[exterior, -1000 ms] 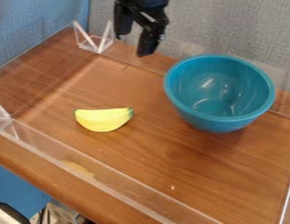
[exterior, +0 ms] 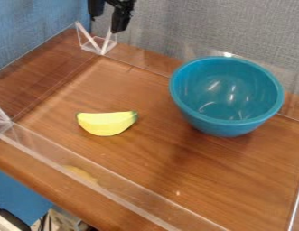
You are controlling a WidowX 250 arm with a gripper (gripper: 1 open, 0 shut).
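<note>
A yellow toy banana [exterior: 106,123] lies on the wooden table [exterior: 163,180], left of centre. To its right sits a large teal bowl [exterior: 224,117], empty inside. The black gripper [exterior: 109,20] shows only partly at the top edge, high above the table's back left and away from both objects; its fingers are too small and cut off to read clearly.
Clear plastic walls run along the front, and transparent corner supports [exterior: 98,43] stand at the back left and left side. The middle and front right of the table are bare. Grey and blue padded panels surround the back and left.
The gripper has risen and moved to the left, mostly out of the frame. The banana and bowl are unchanged.
</note>
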